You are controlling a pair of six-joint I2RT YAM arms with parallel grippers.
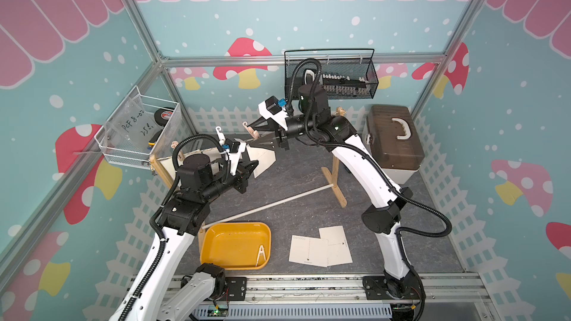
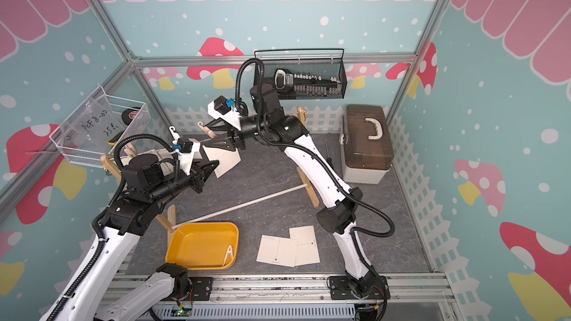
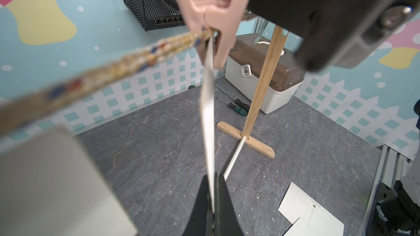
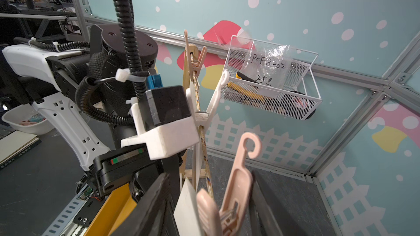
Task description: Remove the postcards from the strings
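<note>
In the left wrist view a postcard (image 3: 208, 118) hangs edge-on, its top in a pink clothespin (image 3: 217, 19) at the speckled string (image 3: 109, 72). Low on that card, my left gripper is shut on its edge. My right gripper stands open, the pink clothespin (image 4: 238, 183) between its spread fingers without visible squeeze. The same card (image 4: 188, 212) shows beside the clip. Farther along the string (image 4: 202, 148) a white clothespin (image 4: 218, 94) and another pink one (image 4: 199, 61) are clipped. From above, the held card (image 1: 264, 158) shows below the right gripper.
Two postcards (image 1: 309, 251) lie overlapping on the floor. An orange tray (image 1: 235, 243) holds a white clothespin (image 1: 260, 254). A brown-lidded toolbox (image 1: 392, 136) stands at the right. The wooden stand's white bar (image 1: 267, 207) crosses the floor. Both arms are close together at the string.
</note>
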